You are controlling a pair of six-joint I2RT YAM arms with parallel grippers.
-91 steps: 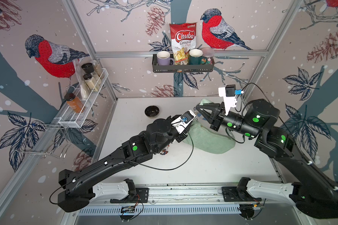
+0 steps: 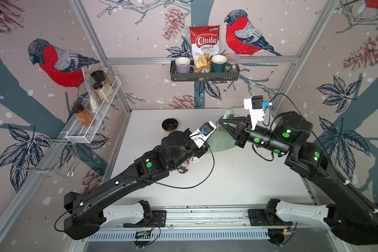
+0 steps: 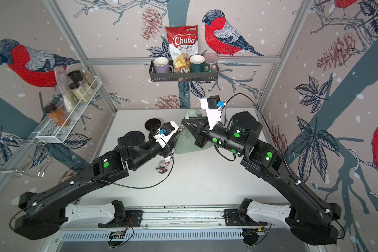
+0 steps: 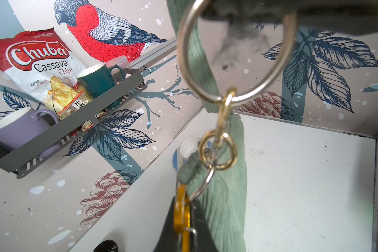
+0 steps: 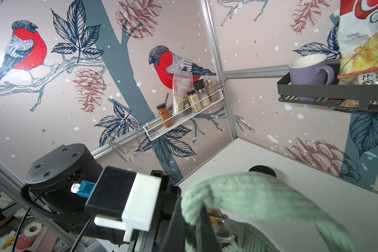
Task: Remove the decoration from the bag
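The pale green ribbed bag (image 2: 223,141) hangs between my two grippers, partly hidden by the arms. My right gripper is shut on its green strap (image 5: 247,193). In the left wrist view, my left gripper is shut with the orange-gold metal clasp (image 4: 179,210) of the decoration between its fingers. A silver loop (image 4: 205,184) runs from the clasp up to a small gold ring (image 4: 232,153), and the two look linked. That ring hangs from the bag's large metal ring (image 4: 184,63). Below my left gripper shows a small red, white and dark decoration (image 3: 162,167).
A black bowl (image 2: 169,124) stands on the white table (image 2: 256,180) at the back left. Mugs and a chips bag (image 2: 205,44) fill the back wall shelf. On the left, a white wire rack (image 2: 82,130) holds jars. The table's front half is clear.
The bag's lower part has swung left and back, out from its spread position under the right gripper. My left gripper has shifted slightly left; the right arm has barely moved.
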